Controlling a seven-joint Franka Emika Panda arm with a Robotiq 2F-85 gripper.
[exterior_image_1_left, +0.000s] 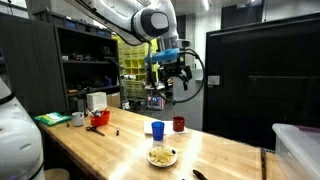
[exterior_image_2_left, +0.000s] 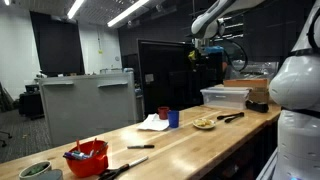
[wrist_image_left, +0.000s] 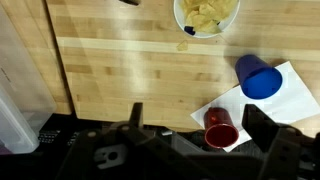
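Note:
High above the wooden table, my gripper (exterior_image_1_left: 186, 76) is open and holds nothing; its dark fingers stand wide apart along the lower edge of the wrist view. Below it are a blue cup (wrist_image_left: 258, 78) and a red cup (wrist_image_left: 219, 130), the red one in full view between the gripper's fingers in that view. Both cups are by a white sheet (wrist_image_left: 294, 94). A white bowl (exterior_image_1_left: 162, 155) of yellowish chips (wrist_image_left: 208, 12) rests on the table nearby, cut off by the top of the wrist view.
A red basket (exterior_image_2_left: 86, 158) with items stands at the table's other end, near dark-handled tools (exterior_image_2_left: 120, 168). A clear plastic bin (exterior_image_1_left: 298, 148) is beside the table at right. Bare tabletop (wrist_image_left: 130, 75) lies beside the bowl.

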